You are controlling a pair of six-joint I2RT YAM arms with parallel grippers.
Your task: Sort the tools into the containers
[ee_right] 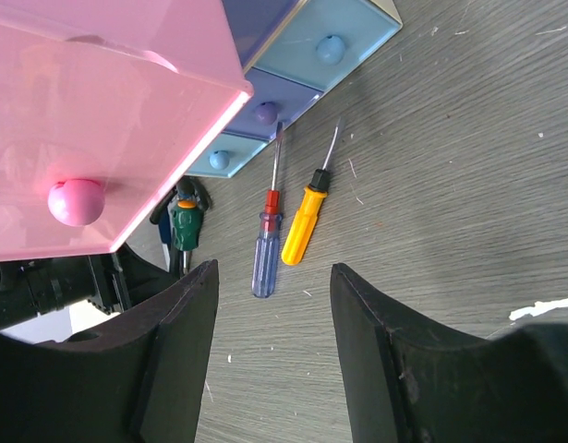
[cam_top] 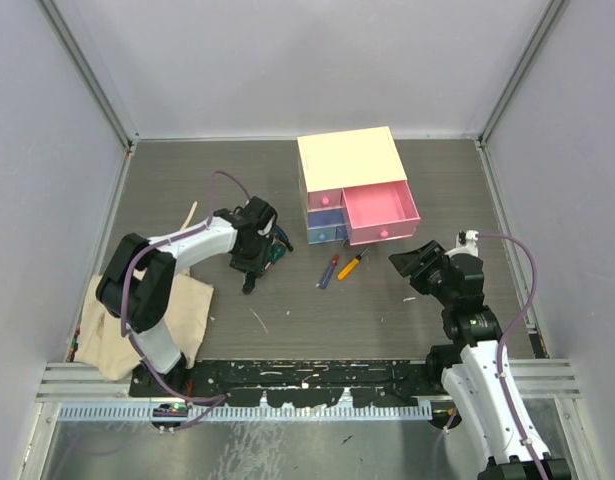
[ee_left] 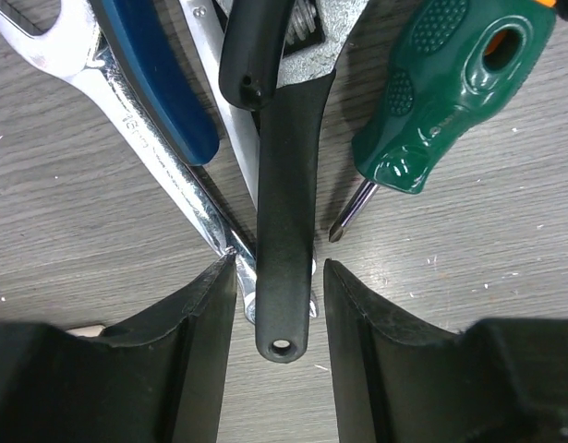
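Observation:
A black-handled tool (ee_left: 285, 221) with a grey metal head lies on a pile in the left wrist view. My left gripper is part open, its fingers on either side of the handle with gaps showing. Beside it lie a silver wrench (ee_left: 154, 148), a blue handle (ee_left: 163, 83) and a green screwdriver (ee_left: 441, 101). My right gripper stands open and empty at the right. Left of it on the table are a blue-and-red screwdriver (ee_right: 267, 245) and a yellow screwdriver (ee_right: 306, 221). The small cabinet's pink drawer (cam_top: 380, 207) is pulled out, its visible floor bare.
The small cabinet (cam_top: 351, 155) stands at the back centre, with a blue drawer (cam_top: 325, 217) closed. A beige cloth (cam_top: 157, 325) lies at the left under the left arm. The front middle of the table is mostly clear.

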